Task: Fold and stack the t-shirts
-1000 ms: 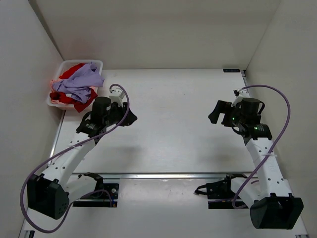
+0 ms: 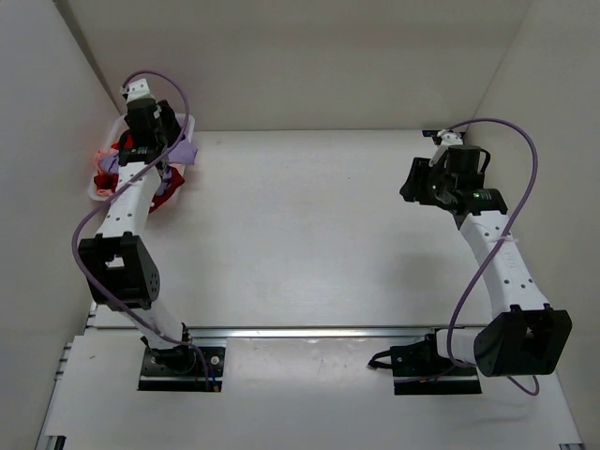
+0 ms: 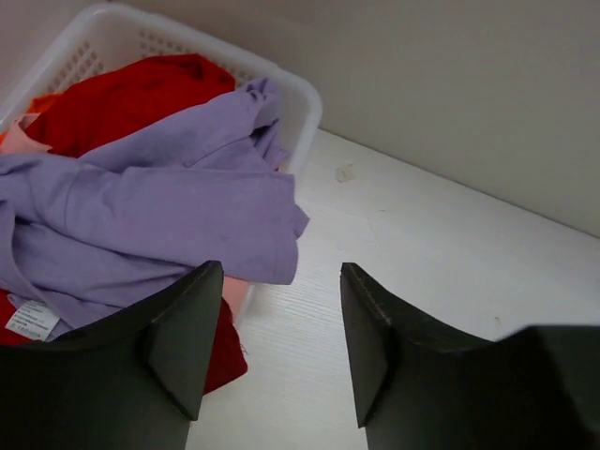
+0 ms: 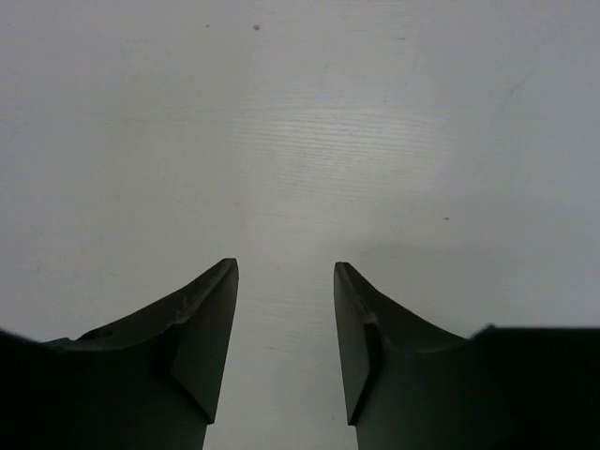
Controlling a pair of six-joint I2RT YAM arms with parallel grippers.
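Note:
Crumpled shirts fill the basket at the far left of the table. On top lies a purple shirt (image 3: 187, 211), its edge hanging over the basket's rim, with red cloth (image 3: 141, 98) behind and below it. Over the basket in the top view is my left gripper (image 2: 171, 120), which hides part of the pile. The left wrist view shows its fingers (image 3: 187, 337) wide apart, with bare table between them and the purple cloth beyond. My right gripper hangs above empty table at the right, fingers apart and nothing between them.
The white basket (image 3: 305, 98) stands in the back left corner near the walls. Across the middle, the white table (image 2: 291, 225) is bare. A metal rail (image 2: 300, 332) runs along the front edge. Purple cables arch over both arms.
My left arm has swung left and back, from open table to over the basket. The right gripper has shifted slightly, ending a little farther back, and its fingers look closer together in the top view.

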